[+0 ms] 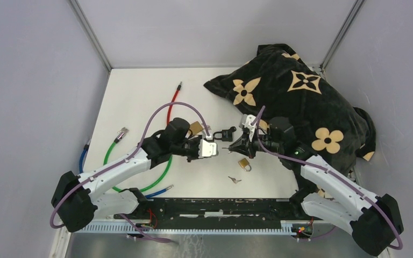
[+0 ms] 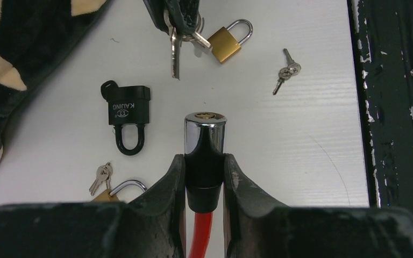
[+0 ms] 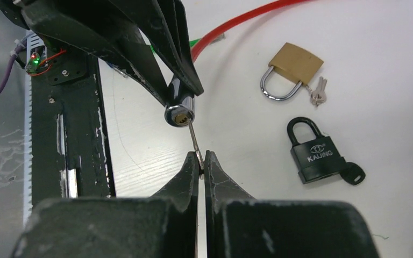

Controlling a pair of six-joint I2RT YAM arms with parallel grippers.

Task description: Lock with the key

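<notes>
My left gripper is shut on a cylindrical lock [image 2: 205, 140] of chrome and black with a red cable below it, its keyhole facing my right gripper. In the right wrist view my right gripper is shut on a key [image 3: 193, 134], whose thin tip is close to the brass keyhole [image 3: 182, 119]; I cannot tell whether they touch. In the left wrist view that key [image 2: 175, 54] hangs above the lock, with a second key beside it.
A black padlock [image 3: 314, 158], brass padlocks [image 3: 296, 62] [image 2: 226, 45] and loose keys [image 2: 283, 72] lie on the white table. A dark patterned cloth [image 1: 333, 113] covers the right side; green and blue cables lie at the left.
</notes>
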